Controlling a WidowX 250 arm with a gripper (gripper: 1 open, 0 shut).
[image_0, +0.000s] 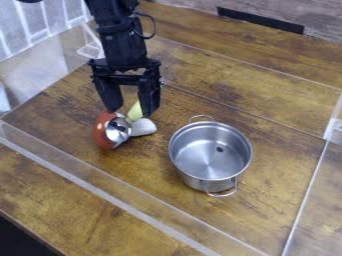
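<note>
My black gripper (127, 100) hangs at the upper middle, fingers pointing down and apart, open. Just below it lie a red object with a shiny metal part (107, 131), a small white item (143, 129) and a pale yellow-green item (136, 110), partly hidden by the gripper. Whether the fingers touch any of them I cannot tell. A silver pot (210, 150) with wire handles stands to their right.
The wooden table (254, 70) is clear at the back right and along the front. Clear panels or edges border it at left and right.
</note>
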